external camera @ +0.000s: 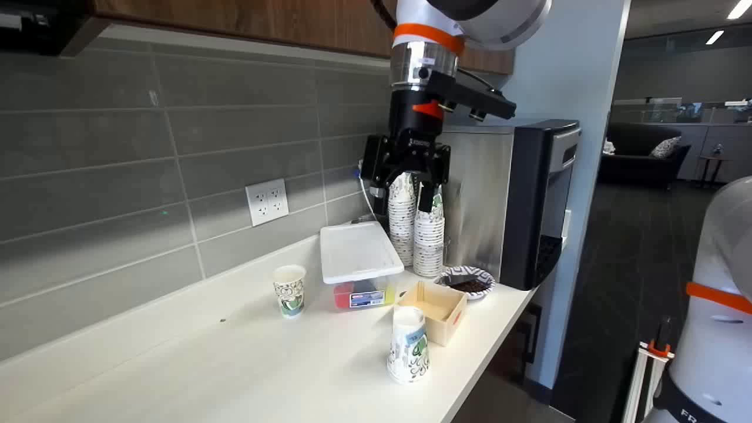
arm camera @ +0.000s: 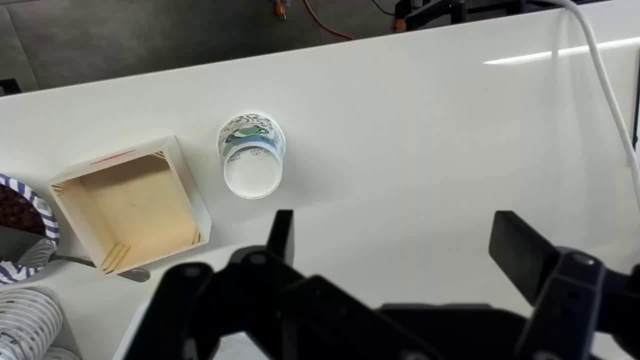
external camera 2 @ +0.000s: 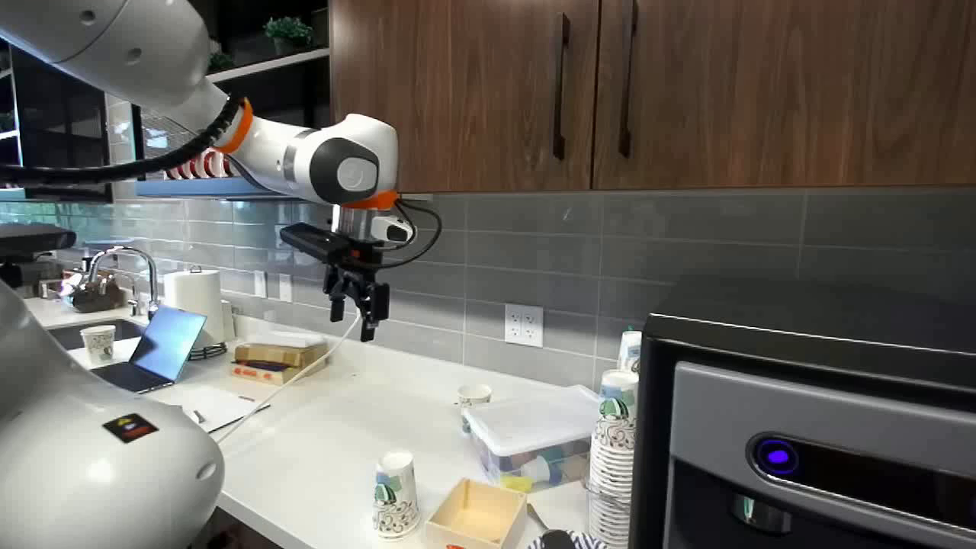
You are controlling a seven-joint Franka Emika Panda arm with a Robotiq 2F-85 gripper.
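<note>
My gripper is open and hangs well above the counter, its fingers wide apart with nothing between them. In the wrist view an upside-down paper cup (arm camera: pixel 252 156) stands on the counter, ahead and left of the fingers. Left of that cup sits an empty square wooden box (arm camera: pixel 135 207). Exterior view 1 shows another paper cup (external camera: pixel 289 290), upright near the wall. Beside it is a clear bin (external camera: pixel 366 292) with a white lid (external camera: pixel 358 251) on top.
Tall stacks of paper cups (external camera: pixel 428 243) stand by the dispenser (external camera: pixel 539 204). A patterned bowl (arm camera: pixel 51 228) of dark beans holds a scoop. A white cable (arm camera: pixel 600 66) crosses the right of the wrist view. The counter's middle (external camera 2: pixel 357 402) is clear.
</note>
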